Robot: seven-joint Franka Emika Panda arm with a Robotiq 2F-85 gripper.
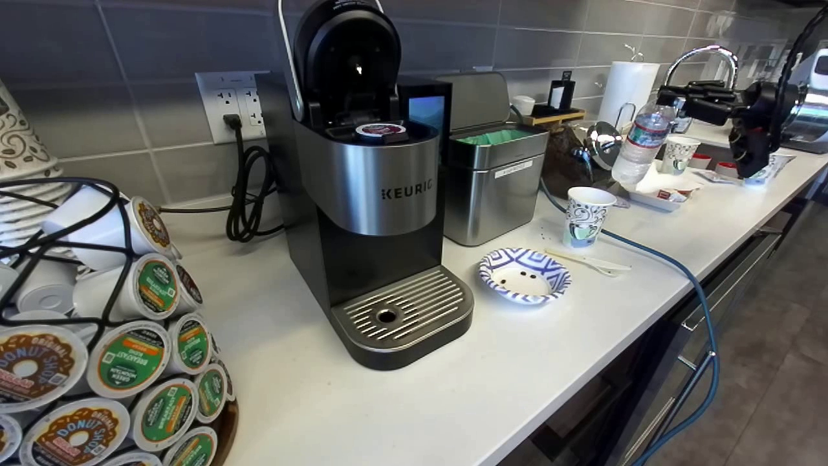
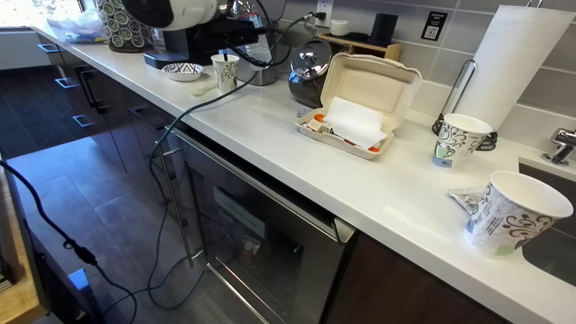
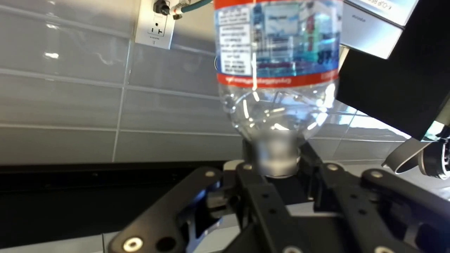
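My gripper is shut on the neck of a clear plastic water bottle [image 3: 278, 50] with a blue and red label. In exterior view 1 the bottle [image 1: 647, 141] hangs tilted above the counter, with the gripper [image 1: 673, 99] at its top. Exterior view 2 shows the bottle [image 2: 260, 46] partly hidden behind my dark arm parts. A Keurig coffee machine [image 1: 372, 186] has its lid raised, and a pod [image 1: 380, 131] lies in its open top. A patterned paper cup [image 1: 587, 217] stands on the counter to the bottle's left.
A blue-patterned bowl [image 1: 524, 276] with dark bits and a pale spoon [image 1: 594, 263] lie near the cup. A metal bin [image 1: 497, 190] stands beside the machine. A blue cable [image 1: 683, 272] crosses the counter's edge. An open takeout box [image 2: 372, 81] and a paper towel roll [image 2: 513, 59] are farther right.
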